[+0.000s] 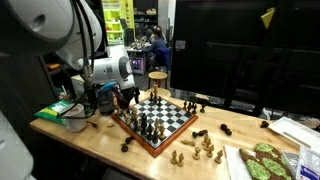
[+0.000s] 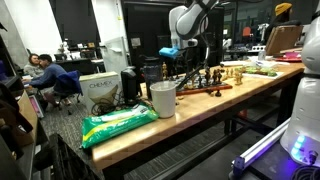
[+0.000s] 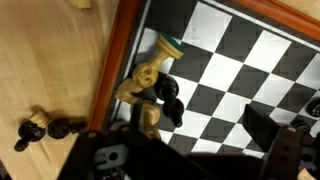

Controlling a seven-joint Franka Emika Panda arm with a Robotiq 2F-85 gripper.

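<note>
A chessboard (image 1: 163, 118) with a brown wooden border lies on the table, carrying light and dark pieces. Over one edge of it hangs my gripper, open, its black fingers spread wide at the bottom of the wrist view. A light piece with a green base (image 3: 164, 52) lies tipped on its side by the board's border. Close to it are a dark piece (image 3: 170, 92) and more light pieces (image 3: 146, 114), partly hidden by the left finger. Nothing shows held between the fingers.
Two dark pieces (image 3: 50, 129) lie off the board, beyond its border. Several light pieces (image 1: 205, 148) are on the bare table to the right. A white bucket (image 2: 163, 98) sits at the table edge, and a green tray (image 1: 258, 163) lies at the near right.
</note>
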